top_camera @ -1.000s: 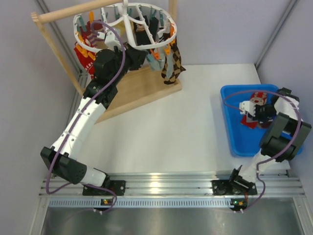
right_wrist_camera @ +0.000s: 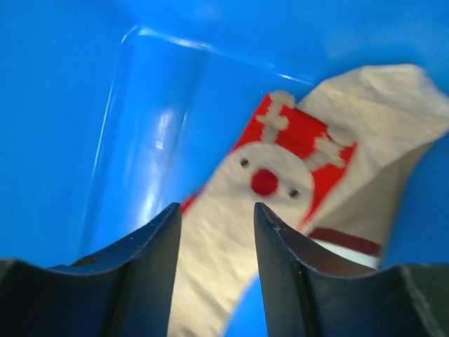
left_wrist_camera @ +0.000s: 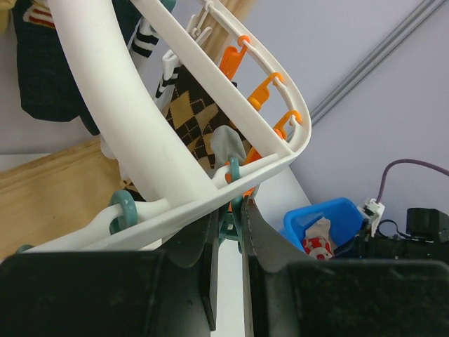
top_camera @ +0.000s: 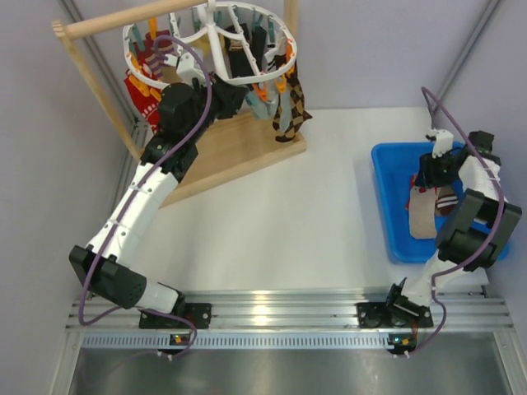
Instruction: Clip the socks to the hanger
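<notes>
On the white round hanger (top_camera: 247,80), socks hang from teal and orange clips. My left gripper is shut on a teal clip (left_wrist_camera: 235,168) at the hanger's rim, with no sock seen in that clip. A beige and red sock with a reindeer face (right_wrist_camera: 280,161) lies in the blue bin (top_camera: 381,197); another sock with a dark red stripe (right_wrist_camera: 344,242) is partly under it. Over the reindeer sock, my right gripper stands part open, its fingertips apart and nothing visibly pinched between them.
A wooden stand (top_camera: 239,160) carries the hanger at the back left. Several socks, among them an argyle one (top_camera: 290,115), hang there. The white table (top_camera: 329,222) between stand and bin is clear. The bin's walls surround the right gripper.
In the bin, the right gripper has turned. The reindeer sock has shifted, its beige part now stretching toward the front. The left arm is still.
</notes>
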